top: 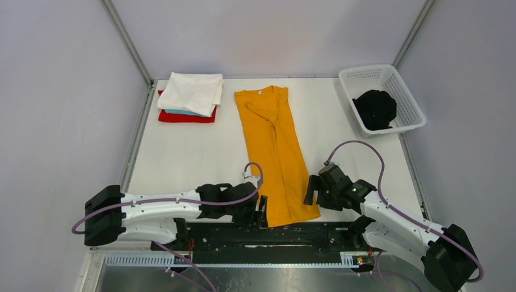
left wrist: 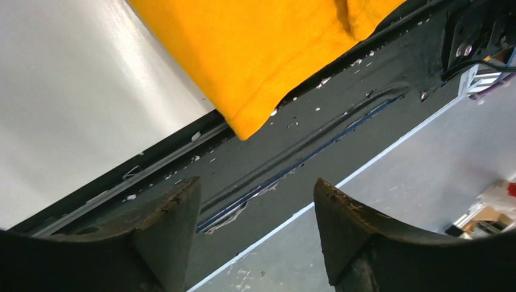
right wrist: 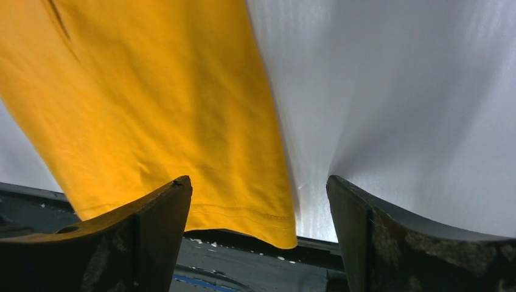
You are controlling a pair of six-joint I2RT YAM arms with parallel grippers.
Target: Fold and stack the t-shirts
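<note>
A yellow-orange t-shirt (top: pixel 278 164) lies as a long narrow strip, sides folded in, its hem reaching the table's front edge. My left gripper is open over the dark front rail, near the hem corner; nothing is between its fingers. My right gripper is also open, above the other hem corner, with the cloth's edge running below the gap between its fingers. At the back left of the table sits a stack of folded shirts: a white shirt (top: pixel 192 91) on top, a light blue shirt (top: pixel 185 112) and a red shirt (top: pixel 182 118) beneath.
A white basket (top: pixel 414 115) holding a black garment (top: pixel 375 109) stands at the back right. Bare table (top: pixel 182 155) lies left of the yellow shirt. The dark rail (top: pixel 274 243) borders the table's front.
</note>
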